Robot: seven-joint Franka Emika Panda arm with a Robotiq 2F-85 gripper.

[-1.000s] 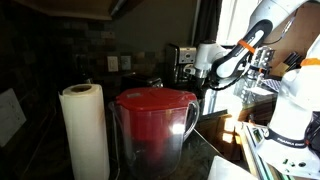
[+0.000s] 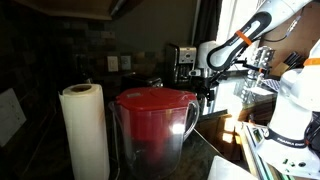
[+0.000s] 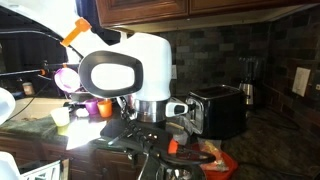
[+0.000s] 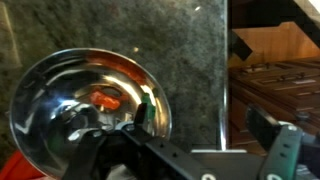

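Note:
In the wrist view, a shiny metal bowl (image 4: 150,84) sits on the dark counter (image 4: 195,55). Inside it are a small red-orange item (image 4: 104,100) and a green one (image 4: 149,112). My gripper is open, its fingers wide apart; one overlaps the bowl's near side in this view and the other lies right of the counter edge. No object shows between them. The second exterior view has the gripper (image 3: 168,152) low over the counter, in front of a black toaster (image 3: 218,112). In the first exterior view, the red pitcher partly hides the work area.
A red-lidded pitcher (image 2: 155,130) and a paper towel roll (image 2: 86,130) stand in the foreground. Several colourful cups (image 3: 98,107) are on the far counter. Beyond the counter edge, wooden drawers (image 4: 285,88) lie lower down.
The arm's forearm and wrist have shifted slightly in the first exterior view. The pitcher and paper roll stay where they were.

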